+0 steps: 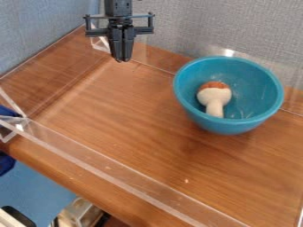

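My black gripper (120,55) is raised near the back left of the wooden table, shut, with nothing visible between its fingers. It is well apart from the teal bowl (196,105), which sits upright on the right side of the table. Inside the bowl lies a mushroom-shaped object (214,98) with an orange-brown top and a white stem.
The wooden table (130,151) is clear in the middle and front. Clear plastic edging runs along its sides. Blue textured walls stand behind and at the left. A dark blue object (7,113) is at the left edge.
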